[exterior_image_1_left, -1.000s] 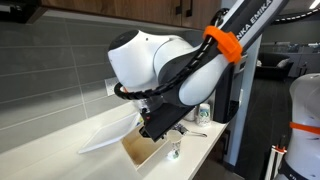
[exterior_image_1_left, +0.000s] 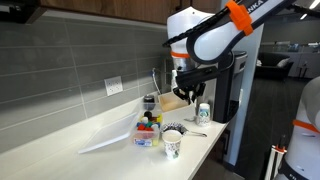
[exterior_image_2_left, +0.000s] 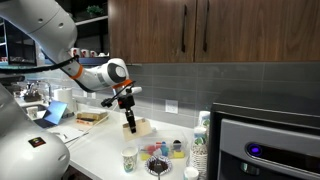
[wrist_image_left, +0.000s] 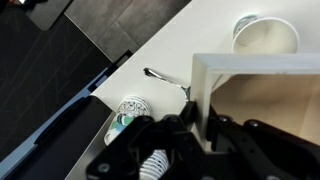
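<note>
My gripper (exterior_image_1_left: 184, 93) is shut on one wall of an open-topped box with a tan inside and pale edges. In exterior view 1 the box (exterior_image_1_left: 170, 102) hangs above the counter, beyond the white cup. Exterior view 2 has the tan box (exterior_image_2_left: 142, 128) just below the gripper, over the counter's left part. Close up in the wrist view, the box's pale wall (wrist_image_left: 201, 92) runs into the dark fingers, and its tan interior (wrist_image_left: 265, 98) fills the right side. The fingertips are partly hidden by the wall.
A white cup (exterior_image_1_left: 172, 146) stands nearest, with a clear container (exterior_image_1_left: 147, 138) of colourful items behind it. A dark patterned plate (exterior_image_2_left: 156, 153), a spoon (wrist_image_left: 165, 75) and a printed cup (wrist_image_left: 133, 107) are nearby. A flat white tray lies on the counter's left side in exterior view 1.
In exterior view 1 the arm has carried the box rightward and away from the camera, and the box appears higher. The white cup and the container's items are now uncovered.
</note>
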